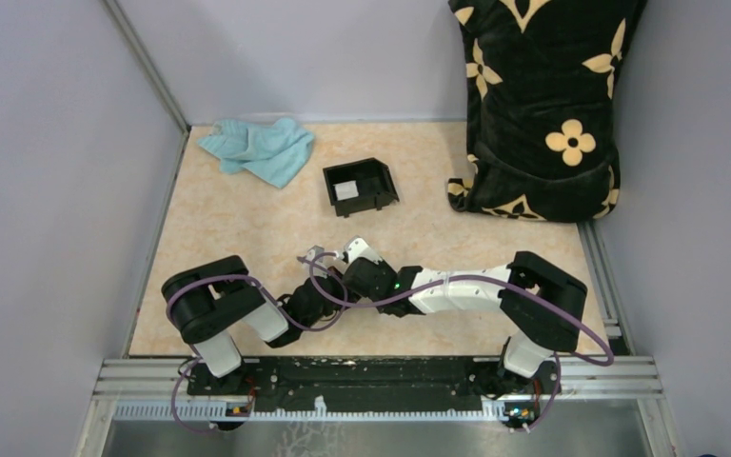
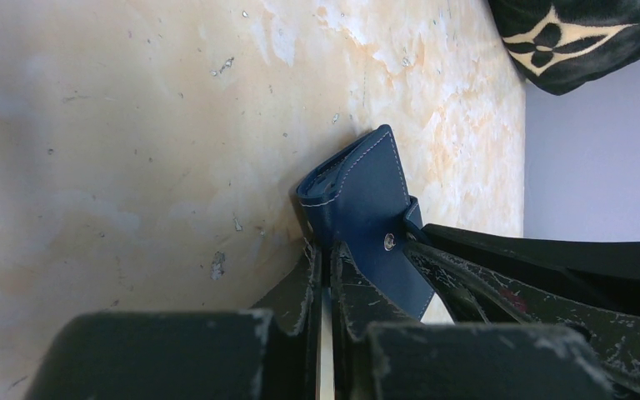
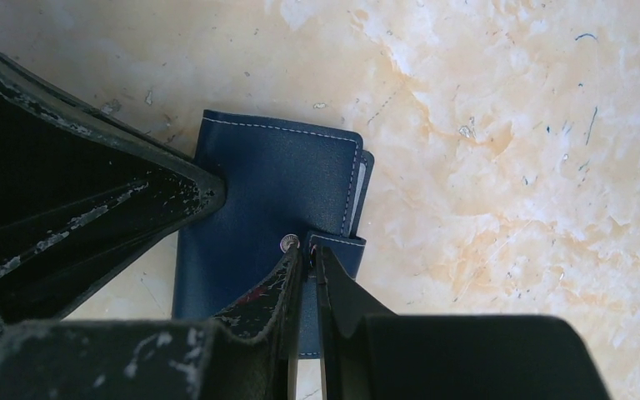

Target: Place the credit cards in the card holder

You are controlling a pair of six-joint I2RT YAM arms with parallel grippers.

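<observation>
The dark blue card holder (image 2: pixel 371 196) has white stitching, a snap and a strap. It stands folded on its side above or on the table in the left wrist view; a narrow opening shows along its edge. My left gripper is shut on the holder's near edge. In the right wrist view, the holder (image 3: pixel 271 183) lies beneath my right gripper, whose fingers stand narrowly apart by the snap and the strap's end. A pale strip (image 3: pixel 356 198) shows at the holder's open side; whether it is a card cannot be told.
A black tray (image 1: pixel 371 174) with a small white piece (image 1: pixel 346 190) in it stands behind the arms. A light blue cloth (image 1: pixel 265 149) lies at the back left. The black patterned cushion (image 1: pixel 543 114) fills the back right. Bare table surrounds the grippers.
</observation>
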